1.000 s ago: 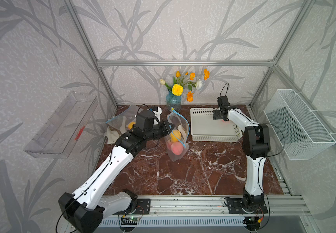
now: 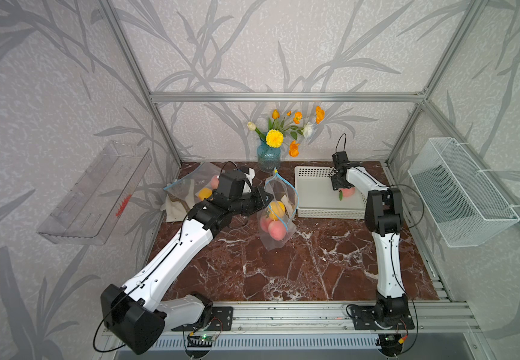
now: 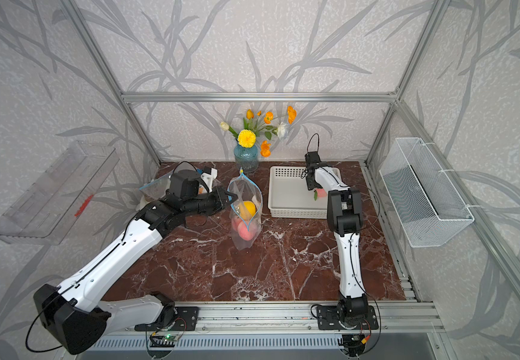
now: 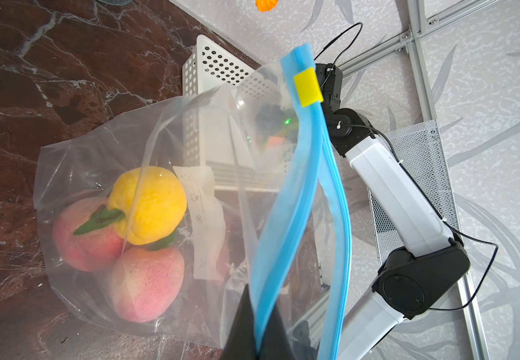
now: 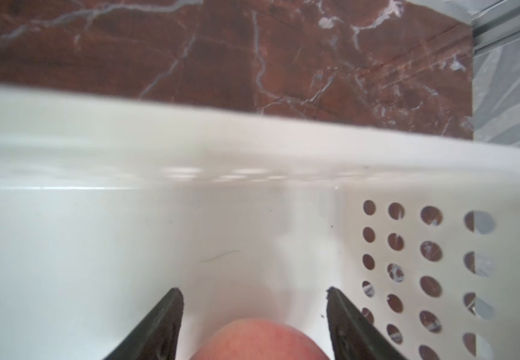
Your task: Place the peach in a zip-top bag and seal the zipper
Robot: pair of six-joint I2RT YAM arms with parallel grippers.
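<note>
A clear zip bag with blue zipper hangs open in front of my left gripper, which is shut on its top edge. Inside the bag are a yellow fruit, two pink peaches and a paper strip. At the right of the white basket, a peach with a green leaf lies under my right gripper. Its two fingers stand apart on either side of the peach; whether they touch it is unclear.
A vase of flowers stands behind the bag. Another filled bag lies at the back left. Wire basket and clear bin hang on the side walls. The front of the marble table is mostly clear.
My right arm has shifted slightly left over the basket, and more of the peach now shows. The left arm and the bag have moved slightly rightward.
</note>
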